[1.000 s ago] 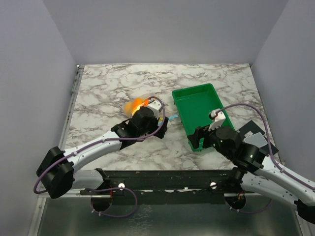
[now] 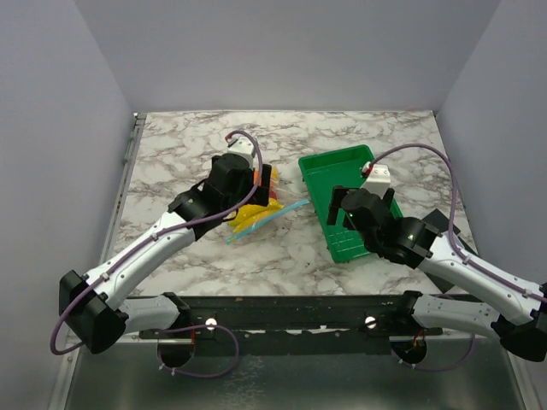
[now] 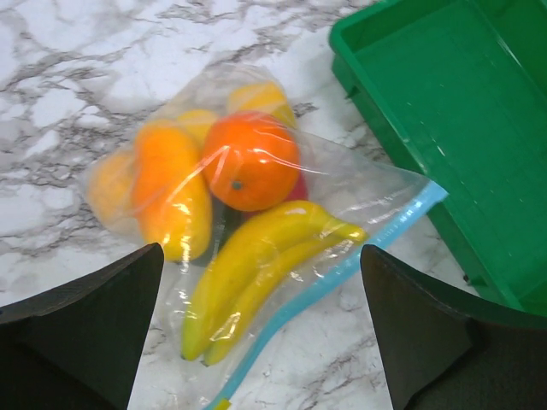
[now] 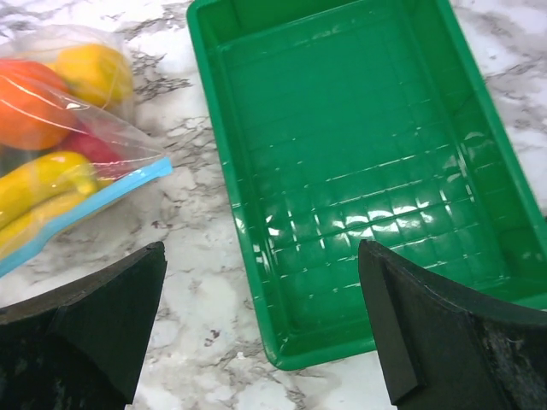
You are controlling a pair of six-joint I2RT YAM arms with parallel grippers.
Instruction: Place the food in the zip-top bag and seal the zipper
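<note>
A clear zip top bag lies flat on the marble table, with its blue zipper strip [image 3: 308, 297] running along the near right side. Inside it, in the left wrist view, are bananas [image 3: 248, 272], an orange [image 3: 250, 161], a mango-like fruit [image 3: 171, 190] and other yellow and red pieces. Over the bag hangs my left gripper, open, its fingers apart and empty. My right gripper is also open and empty, above the near part of the green basket. Whether the zipper is fully closed cannot be told.
An empty green basket [image 2: 314, 192] stands right of the bag. Some dark flat items [image 2: 438, 220] lie at the right edge, partly behind the right arm. Bare marble [image 2: 201, 132] spreads at the back and left.
My left gripper has moved back and left, from beside the zipper to over the fruit. The right gripper has shifted up the basket. Bag and basket have stayed put.
</note>
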